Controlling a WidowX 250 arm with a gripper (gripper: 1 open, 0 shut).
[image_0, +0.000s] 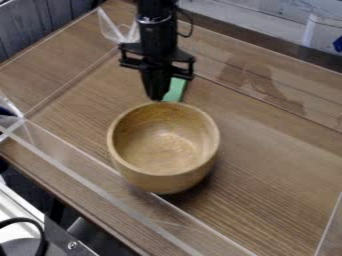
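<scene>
The black gripper (156, 88) hangs at the upper middle of the camera view, fingertips low, just behind the wooden bowl (164, 158). It looks shut, with nothing clearly between its fingers. A small green object (174, 89) lies on the table right beside the fingertips, partly hidden by the gripper. The bowl stands upright and looks empty.
The wooden table (267, 170) is clear to the right and left of the bowl. Clear plastic edging runs along its sides. A white surface with black cables is at the lower left.
</scene>
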